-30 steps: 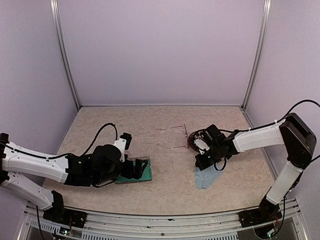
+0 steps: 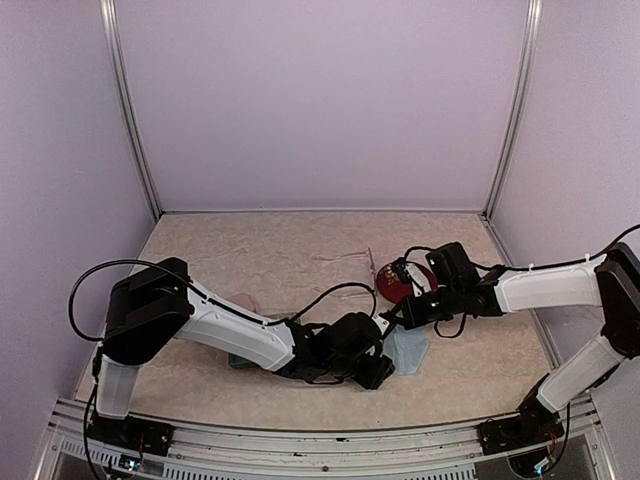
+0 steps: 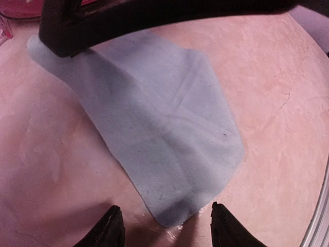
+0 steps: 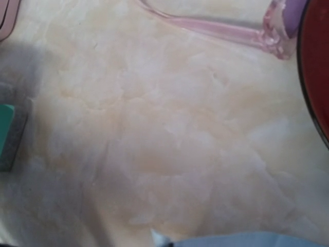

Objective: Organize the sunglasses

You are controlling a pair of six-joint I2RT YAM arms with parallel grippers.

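A pale blue-grey cloth (image 2: 407, 352) lies partly raised on the table, between the two grippers. My right gripper (image 2: 392, 320) is shut on its upper left part; only a sliver of cloth (image 4: 257, 240) shows in the right wrist view. Facing it from the left, my left gripper stands open, with the lower corner of the cloth (image 3: 169, 134) showing between its fingertips and apparently not gripped. Clear pink sunglasses (image 4: 216, 28) lie beyond the grippers, one arm stretched out; in the top view they are faint.
A red round object (image 2: 392, 285) sits behind my right gripper. A green-bottomed tray (image 2: 238, 361) is mostly covered by my left arm, with a pink item (image 2: 243, 300) behind it. Free table lies at the back left.
My left arm has swept right from above the green tray to the cloth. My right gripper has shifted slightly left and up, and the cloth has moved and bent with it.
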